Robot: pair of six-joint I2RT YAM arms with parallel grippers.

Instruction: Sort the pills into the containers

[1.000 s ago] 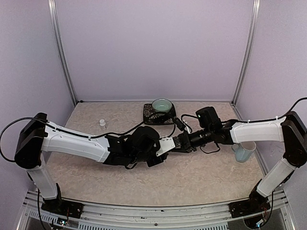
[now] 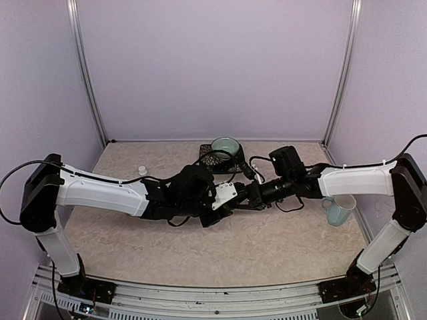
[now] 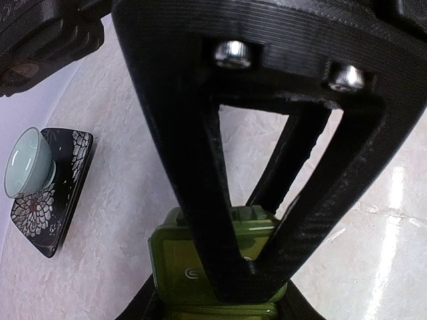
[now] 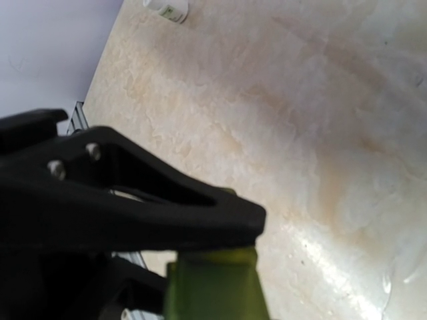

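A translucent green pill box [image 3: 183, 267] shows low in the left wrist view, with my left gripper shut on it. One dark finger of that gripper crosses the front of the box. From the right wrist view, the same green box [image 4: 213, 290] sits under the tip of my left gripper, and my right gripper is shut on it too. The top view has the left gripper [image 2: 228, 207] and right gripper [image 2: 245, 199] meeting above the middle of the table, hiding the box. A white pill bottle [image 2: 142, 171] stands at the back left. No loose pills can be made out.
At the back, a pale green bowl [image 2: 225, 145] rests on a black patterned tray [image 2: 206, 151]. A light blue mug [image 2: 340, 211] stands at the right edge. The front of the table [image 2: 200, 257] is clear.
My left gripper has shifted slightly left and toward the back, its wrist turning a little. The right arm has barely moved. The bottle, bowl, tray and mug have stayed put.
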